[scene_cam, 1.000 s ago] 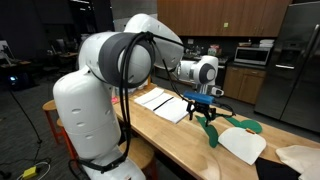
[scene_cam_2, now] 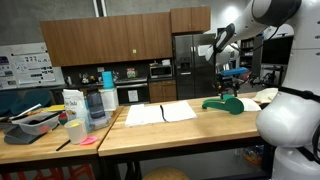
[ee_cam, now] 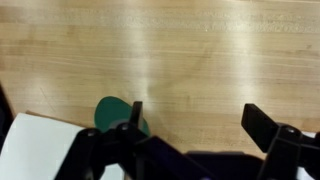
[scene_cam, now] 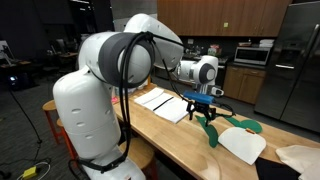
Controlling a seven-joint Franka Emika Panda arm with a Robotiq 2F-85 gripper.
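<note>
My gripper stands open above the table, its two dark fingers wide apart with only bare wood between them. Near the left finger, a green oblong thing (ee_cam: 108, 110) shows its rounded end; the finger hides part of it. That same green thing (scene_cam: 209, 133) lies on the wooden table in the first exterior view, below the gripper (scene_cam: 199, 108). A white flat piece (scene_cam: 243, 146) is to its right, and its corner (ee_cam: 38, 150) shows at the lower left of the wrist view. In the second exterior view, the gripper (scene_cam_2: 232, 77) hangs clear above the tabletop.
Another green piece (scene_cam: 245, 124), a black piece (scene_cam: 276, 169) and a pale piece (scene_cam: 298, 156) lie to the right. White sheets (scene_cam_2: 160, 113) are spread at the other end. A fridge stands behind the table. The near tabletop (scene_cam: 180, 143) is clear.
</note>
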